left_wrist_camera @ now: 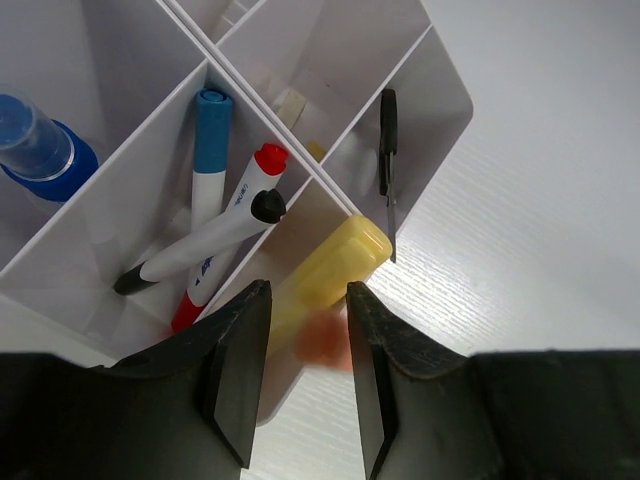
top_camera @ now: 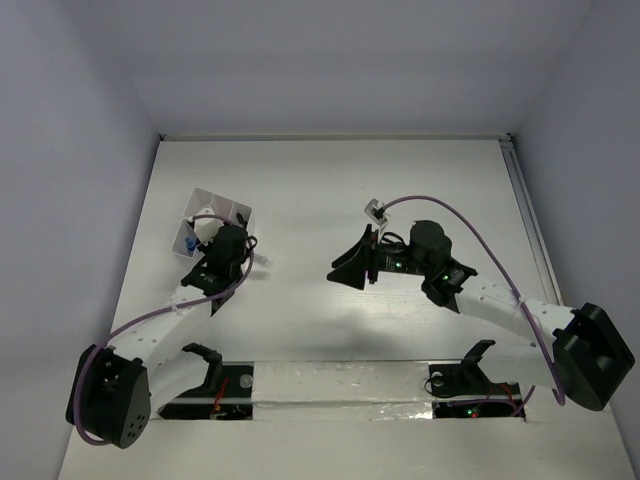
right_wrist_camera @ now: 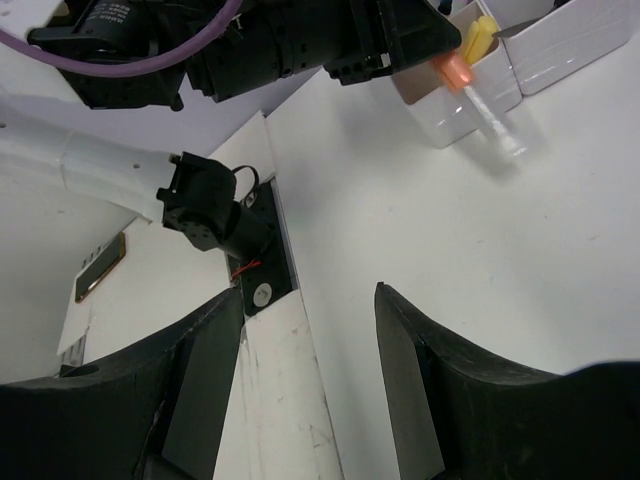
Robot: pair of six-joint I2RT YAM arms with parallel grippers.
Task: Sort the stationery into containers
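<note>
The white divided container (top_camera: 205, 197) holds pens, a blue cylinder (left_wrist_camera: 32, 150), black scissors (left_wrist_camera: 389, 135) and a yellow item (left_wrist_camera: 335, 260). My left gripper is over its near edge, fingers apart. Just beyond them a blurred orange-tipped item shows; in the right wrist view this orange-and-white object (right_wrist_camera: 485, 115) hangs or falls outside the container below the left gripper. Whether the fingers touch it I cannot tell. My right gripper stands open and empty over the table, right of centre in the top view.
The table (top_camera: 320, 200) is clear in the middle and at the back. Walls surround the workspace on the sides and back. A strip and dark mounts run along the near edge.
</note>
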